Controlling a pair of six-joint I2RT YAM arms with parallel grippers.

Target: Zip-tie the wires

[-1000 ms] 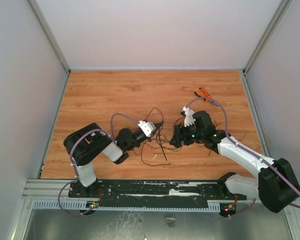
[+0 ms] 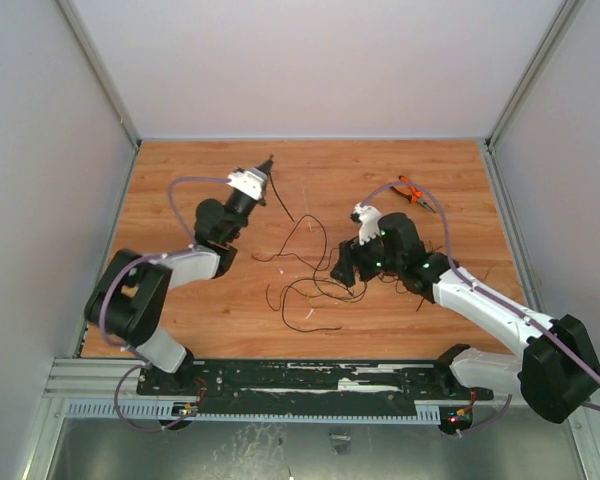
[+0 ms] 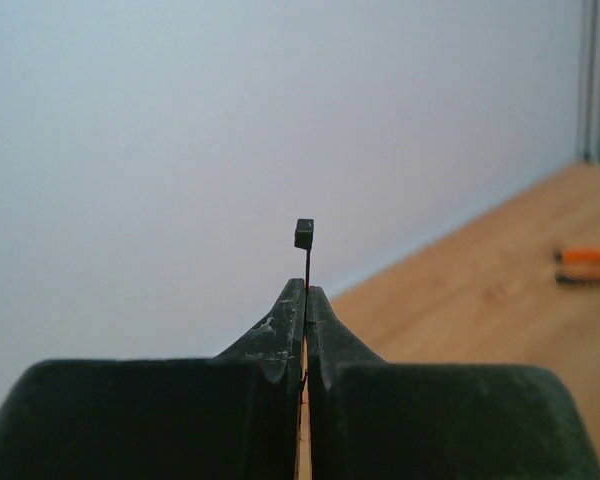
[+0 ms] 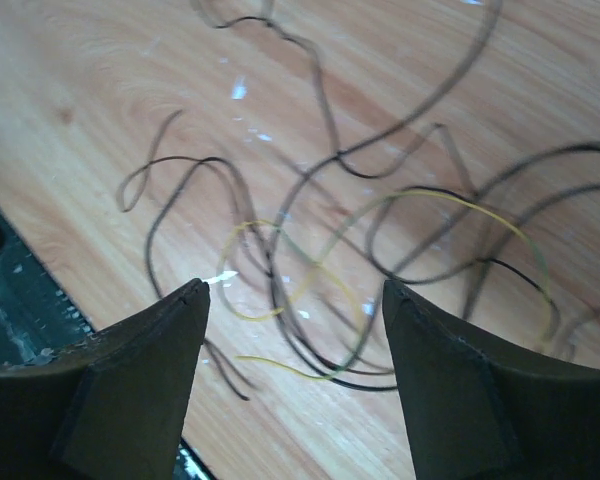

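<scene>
Held high at the back left, my left gripper (image 2: pixel 268 165) is shut on a thin black zip tie (image 2: pixel 282 199), whose strip hangs down clear of the table. In the left wrist view the tie's square head (image 3: pixel 304 234) sticks up above the closed fingertips. Black wires (image 2: pixel 318 284) lie loosely looped mid-table, with a yellow wire (image 4: pixel 460 199) among them in the right wrist view. My right gripper (image 2: pixel 346 272) points down over these wires, its fingers (image 4: pixel 160 350) spread wide. Wires show in the gap, but none is clamped.
Orange-handled pliers (image 2: pixel 412 193) lie at the back right. A dark strip (image 2: pixel 300 378) runs along the table's front edge. Bare wood (image 2: pixel 180 170) is free at the back left.
My left gripper has risen away from the wires toward the back left, taking the black zip tie with it. The right gripper has barely shifted.
</scene>
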